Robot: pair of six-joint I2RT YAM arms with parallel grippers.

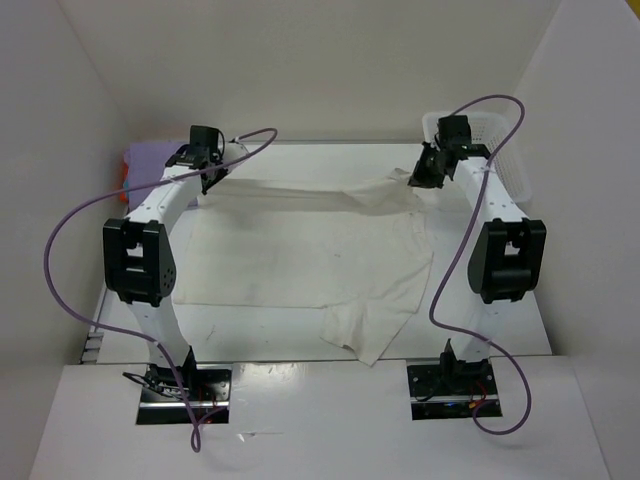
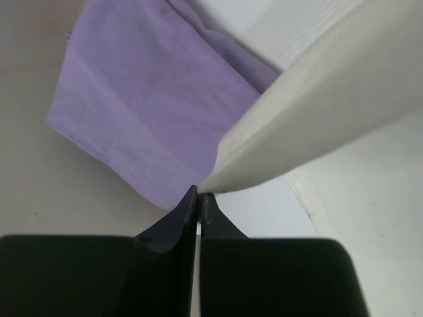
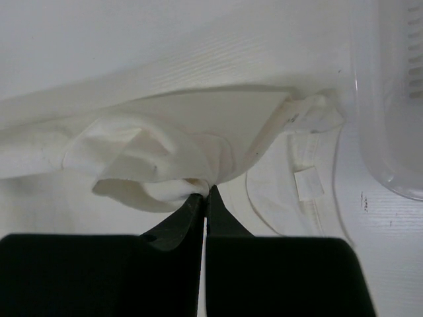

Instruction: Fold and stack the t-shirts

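Observation:
The cream t-shirt (image 1: 300, 255) lies spread across the white table, its far edge raised between the two grippers. At the far left, my left gripper (image 1: 207, 188) is shut on one corner; in the left wrist view the pale cloth (image 2: 317, 119) runs up and right from the fingertips. My right gripper (image 1: 415, 183) is shut on the other corner, with bunched fabric (image 3: 165, 158) at its tips in the right wrist view. A collar with a small tag (image 3: 308, 183) rests flat beside it. The near right part of the shirt (image 1: 362, 330) hangs toward the table's front edge, crumpled.
Folded purple cloth (image 2: 152, 92) lies at the far left corner, partly behind the left arm. A white perforated basket (image 1: 510, 165) stands at the far right, close to the right gripper. Bare table (image 1: 260, 335) shows along the front.

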